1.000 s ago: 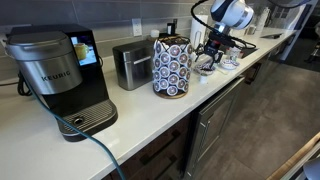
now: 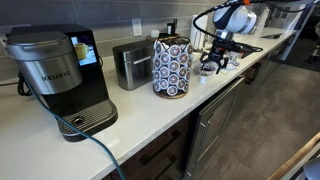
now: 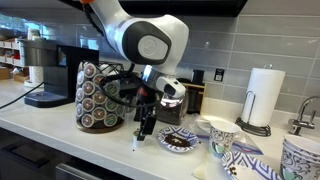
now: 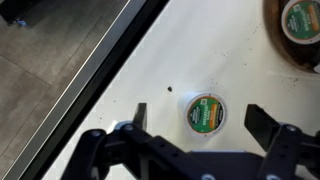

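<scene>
A single coffee pod [image 4: 206, 115] with a green and orange lid lies on the white counter in the wrist view. My gripper stands open above it, one finger to each side and nothing held. Exterior view 2 shows the gripper [image 3: 146, 128] low over the counter, with the small white pod [image 3: 136, 142] close to its fingertips. From exterior view 1 the gripper [image 2: 213, 62] is far down the counter, its fingertips too small to make out clearly.
A pod carousel [image 2: 171, 69] full of pods stands on the counter, with a Keurig coffee maker [image 2: 60, 75] and a metal canister [image 2: 133, 64] near it. Patterned plates [image 3: 178, 140], bowls [image 3: 300, 158] and a paper towel roll [image 3: 262, 95] occupy the right side of exterior view 2. The counter's front edge is close.
The arm has come down and shifted slightly to the right in exterior view 1, bringing the gripper closer to the counter. Objects on the counter look unmoved.
</scene>
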